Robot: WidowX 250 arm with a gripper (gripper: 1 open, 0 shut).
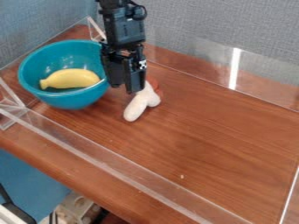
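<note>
A yellow banana (69, 78) lies inside a teal bowl (66, 98) on the left of the wooden table. My black gripper (126, 82) hangs low at the bowl's right rim, just above a pale, elongated plush-like object with some red (139, 105) lying beside the bowl. The gripper is open; whether its fingers touch the pale object I cannot tell, as it partly hides that object's upper end.
The wooden table (216, 131) is clear to the right and front. Clear panels edge it, with grey walls behind and some hardware at the lower left beyond the edge.
</note>
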